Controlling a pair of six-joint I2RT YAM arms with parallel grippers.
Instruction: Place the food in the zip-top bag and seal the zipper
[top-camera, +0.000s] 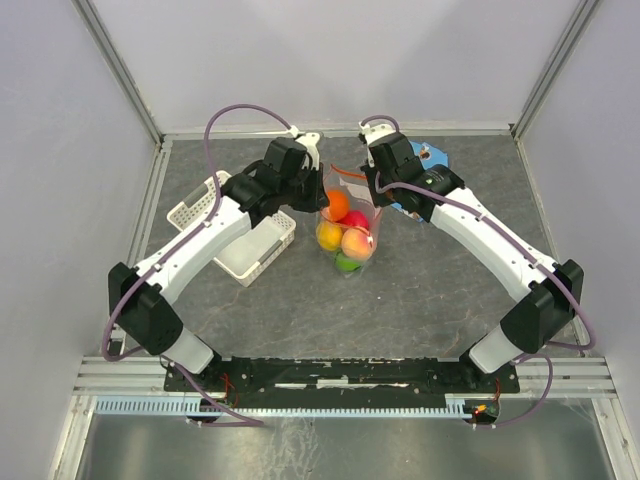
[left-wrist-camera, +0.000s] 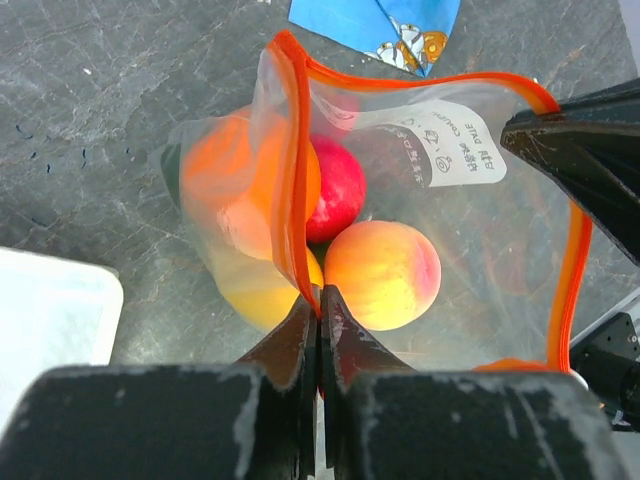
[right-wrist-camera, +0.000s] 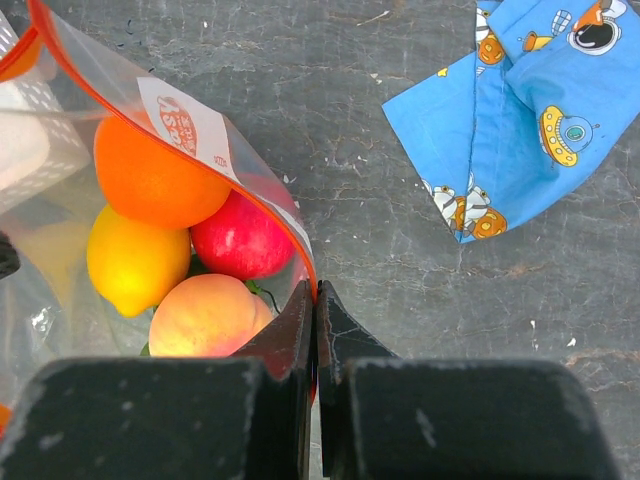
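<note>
A clear zip bag with an orange zipper rim (left-wrist-camera: 430, 76) hangs with its mouth wide between my two grippers. Inside it lie an orange (right-wrist-camera: 160, 175), a lemon (right-wrist-camera: 138, 260), a peach (right-wrist-camera: 205, 318) and a red fruit (right-wrist-camera: 240, 238); something green (top-camera: 347, 262) shows at the bottom. My left gripper is shut on one side of the rim. On the opposite side, my right gripper is shut with the thin orange-edged rim between its fingertips. In the top view, the bag is off the table or just touching it; I cannot tell which.
Left of the bag stands a white basket (top-camera: 282, 240), its far part hidden by my left arm. A folded blue cloth (right-wrist-camera: 540, 110) lies on the table behind my right gripper. The grey table in front is clear.
</note>
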